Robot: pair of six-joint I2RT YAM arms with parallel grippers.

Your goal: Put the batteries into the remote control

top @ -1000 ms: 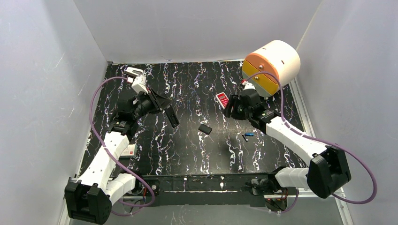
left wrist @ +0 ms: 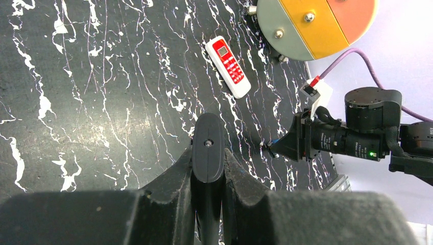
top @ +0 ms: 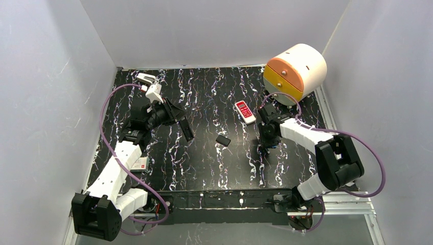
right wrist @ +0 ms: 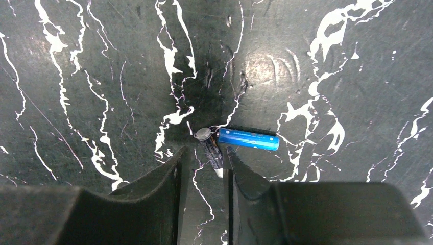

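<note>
My left gripper (top: 181,122) hangs over the left-centre, shut on a black elongated piece (left wrist: 208,153), probably the remote's body or a cover, seen end-on. My right gripper is low over two batteries, part open: a dark one (right wrist: 211,152) between and just beyond its fingertips, and a blue one (right wrist: 247,139) lying beside it to the right. The white remote with red face (top: 245,112) lies behind the right gripper. A small black rectangular piece (top: 223,140) lies at the middle of the table.
A rounded cabinet with coloured drawers (top: 294,71) stands at the back right. A white flat box (top: 139,165) lies by the left arm. The marble table (top: 204,168) is otherwise largely clear.
My right gripper has moved from beside the remote toward the front and down to the batteries. The left arm is essentially still.
</note>
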